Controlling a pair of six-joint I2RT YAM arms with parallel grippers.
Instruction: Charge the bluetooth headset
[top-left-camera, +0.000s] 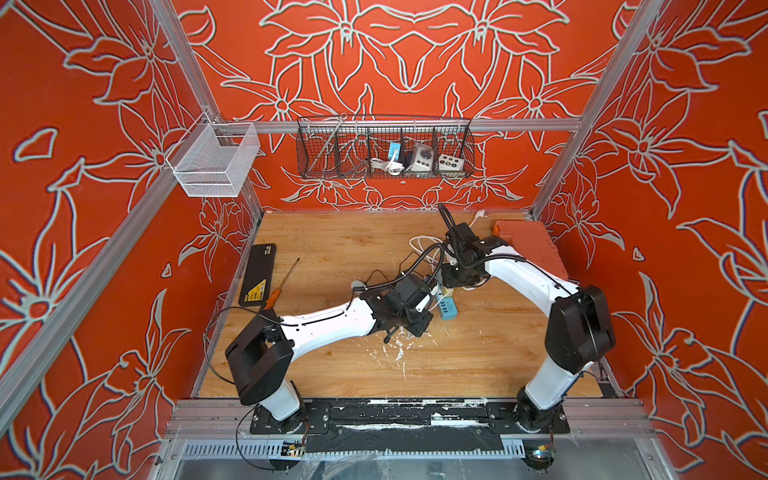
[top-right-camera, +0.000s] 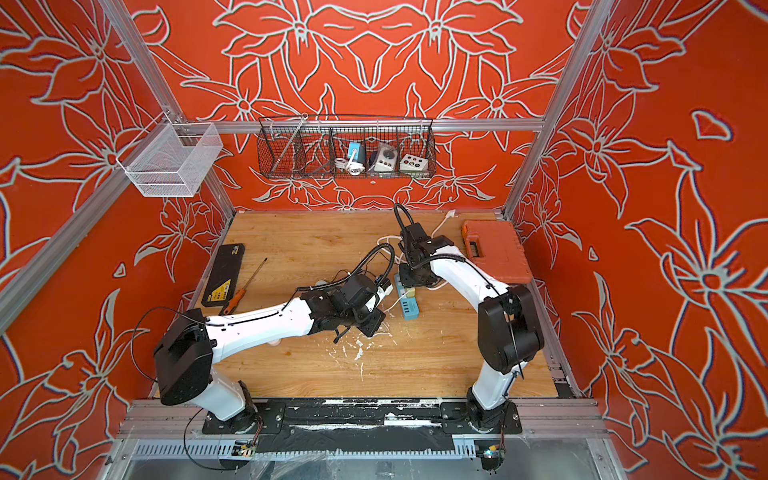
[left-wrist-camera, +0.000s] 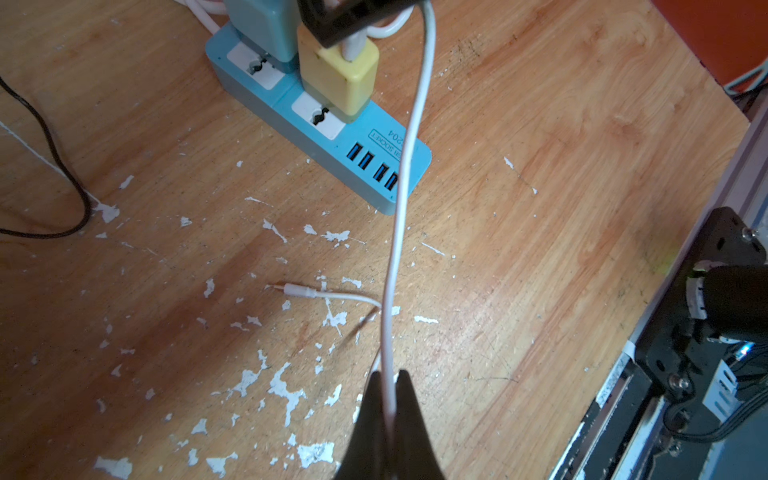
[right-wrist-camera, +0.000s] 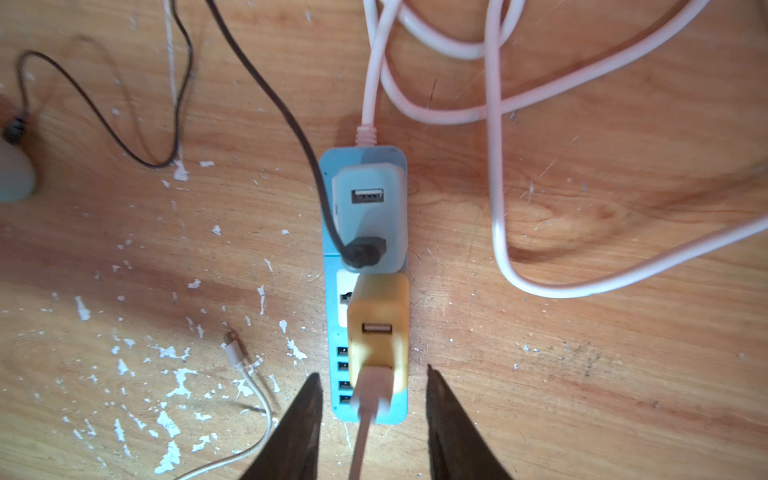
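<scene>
A blue power strip (right-wrist-camera: 340, 376) lies mid-table, carrying a blue adapter (right-wrist-camera: 368, 216) with a black cable and a yellow adapter (right-wrist-camera: 376, 296). A white plug (right-wrist-camera: 374, 384) with its cable sits in the yellow adapter. My right gripper is over it, fingers parted on either side of the plug and cable, not touching them. My left gripper is shut on the white cable (left-wrist-camera: 404, 152), below the strip. A loose white cable tip (left-wrist-camera: 297, 290) lies on the table. The headset is not clearly visible.
An orange case (top-left-camera: 532, 244) lies at the right rear; a black box (top-left-camera: 257, 272) and screwdriver (top-left-camera: 272, 299) at the left. Wire baskets (top-left-camera: 384, 148) hang on the back rail. Loose white cords (right-wrist-camera: 592, 284) lie beside the strip.
</scene>
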